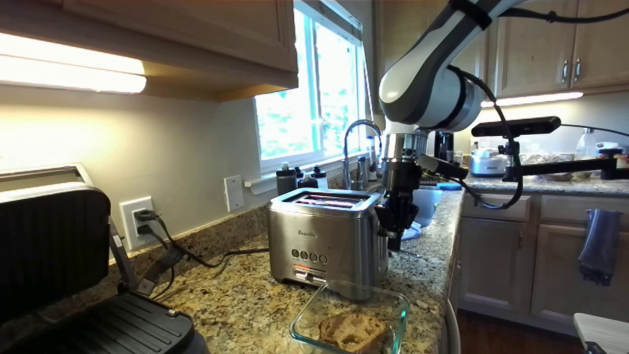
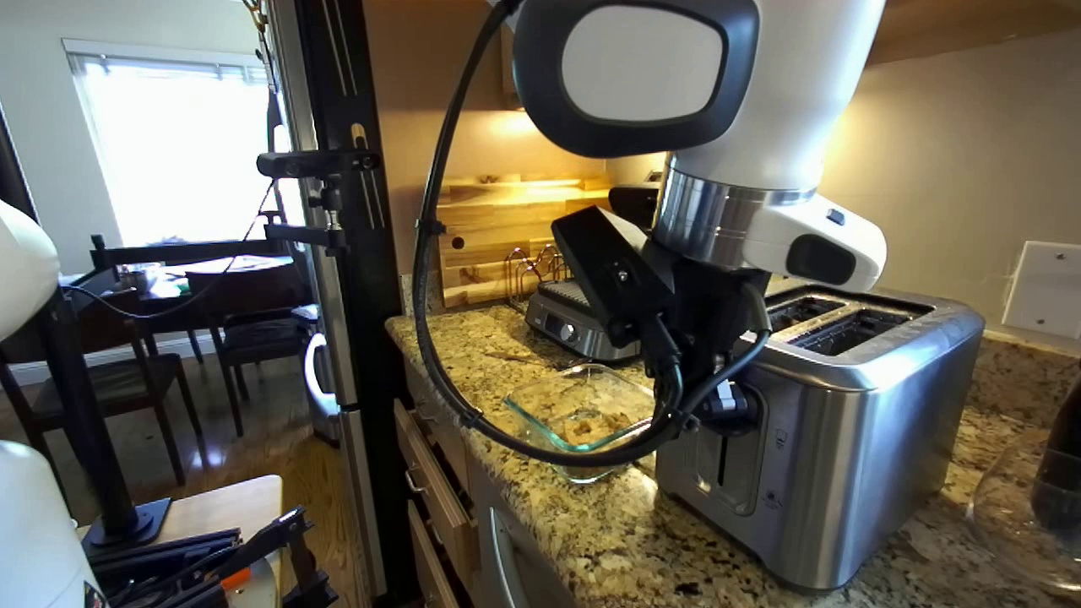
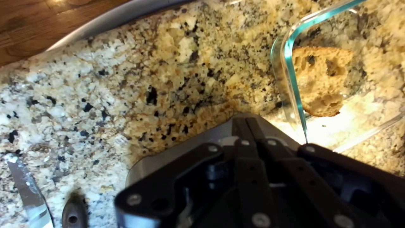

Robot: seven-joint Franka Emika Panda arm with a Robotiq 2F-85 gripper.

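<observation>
A brushed-steel toaster [image 1: 330, 242] stands on the granite counter, its two top slots visible in both exterior views. My gripper [image 1: 393, 241] points down against the toaster's narrow side. Its fingers [image 3: 239, 131] are together in the wrist view, with nothing showing between them. In exterior view 2 the gripper [image 2: 721, 405] is at the upper part of the side panel's vertical slot; its own body partly covers that spot, so contact with a lever there is hard to tell. A slice of bread [image 3: 322, 79] lies in a clear glass dish [image 3: 291, 72] beside the toaster.
An open black grill [image 1: 53, 253] occupies the counter's left in exterior view 1. A knife [image 3: 30, 190] lies near the lower left of the wrist view. The granite between knife and dish is clear, up to the counter's front edge.
</observation>
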